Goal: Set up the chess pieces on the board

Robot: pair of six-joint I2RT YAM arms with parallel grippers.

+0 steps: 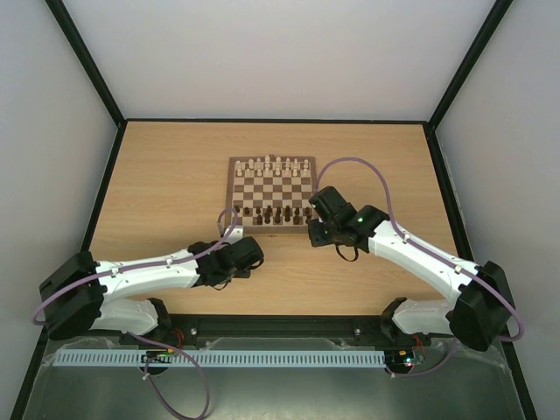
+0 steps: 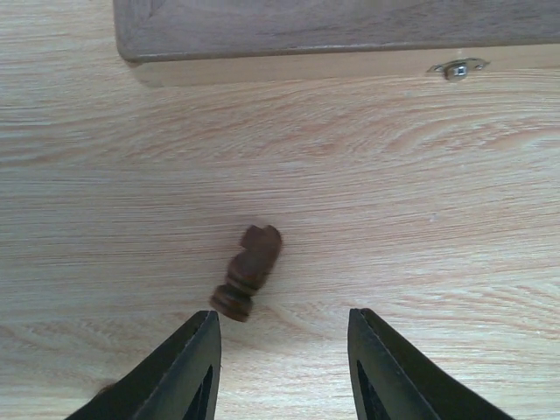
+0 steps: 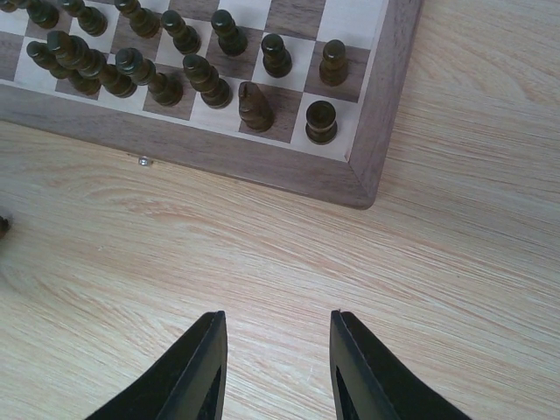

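Observation:
The chessboard (image 1: 271, 190) lies at the middle of the table, with white pieces (image 1: 268, 164) along its far side and dark pieces (image 3: 203, 77) along its near side. On the bare wood in front of the board, a dark piece (image 2: 248, 272), perhaps a knight, lies on its side. My left gripper is open just on the near side of this piece, with nothing between its fingers. Off the board's near right corner, my right gripper stands open over empty table. Part of another dark object (image 2: 106, 388) shows beside a left finger, mostly hidden.
The board's raised wooden frame (image 3: 366, 188) edges the squares, with a small metal catch (image 2: 458, 69) on its near side. A dark object (image 3: 3, 226) is cut off at the right wrist view's left edge. Bare table (image 1: 166, 175) spreads left of the board.

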